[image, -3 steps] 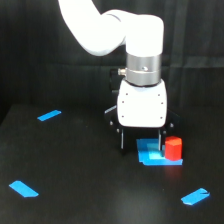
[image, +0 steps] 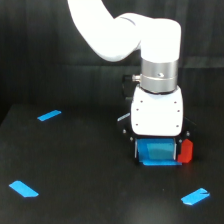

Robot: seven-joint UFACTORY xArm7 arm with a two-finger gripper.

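Note:
A small red block (image: 186, 151) stands at the right edge of a blue patch (image: 158, 162) on the dark table. My gripper (image: 156, 149) is low over that patch, its white hand (image: 157, 114) above it. The dark fingers look spread apart, with blue showing between them and no block visible there. The red block lies just outside the right finger, close against it or touching; which of the two I cannot tell. The upper part of the blue patch appears darker, as if shaded.
Blue strips lie flat on the table at the back left (image: 49, 115), front left (image: 23, 189) and front right (image: 195, 197). Otherwise the black tabletop (image: 90, 165) is bare. A dark curtain (image: 60, 50) hangs behind.
My gripper has come down and shifted right over the blue patch. The red block now sits further right, at the patch's edge. The loose blue strips are unchanged.

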